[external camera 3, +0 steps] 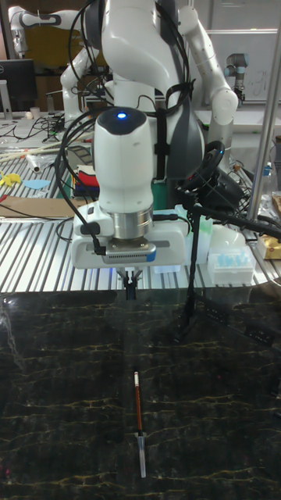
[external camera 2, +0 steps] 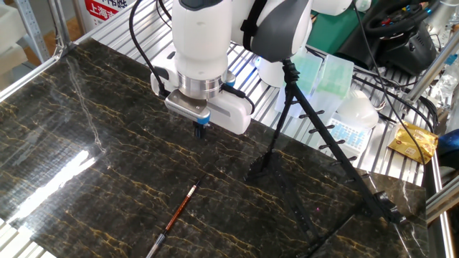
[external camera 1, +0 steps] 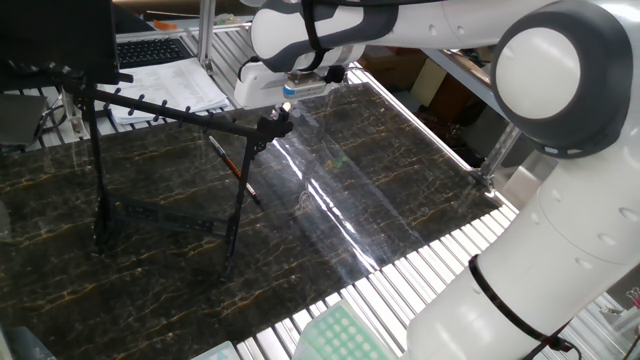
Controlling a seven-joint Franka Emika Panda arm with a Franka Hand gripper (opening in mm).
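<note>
A slim pen-like rod, reddish brown in the middle with a pale end, lies flat on the dark marbled board. It shows as the rod (external camera 2: 177, 210) in exterior view 2 and the rod (external camera 3: 139, 416) in exterior view 3; in exterior view 1 the rod (external camera 1: 233, 170) lies behind a stand leg. My gripper (external camera 3: 130, 291) hangs above the board, pointing down and apart from the rod, on the robot-base side of it. Its short black fingers (external camera 2: 199, 130) sit close together, with nothing visible between them. In exterior view 1 the stand partly hides the fingertips.
A black folding stand (external camera 2: 326, 140) rises from the board beside the gripper. Pale green boxes (external camera 1: 345, 335) stand off the board's edge near the arm base. The marbled board (external camera 2: 79, 201) is clear on the side away from the stand.
</note>
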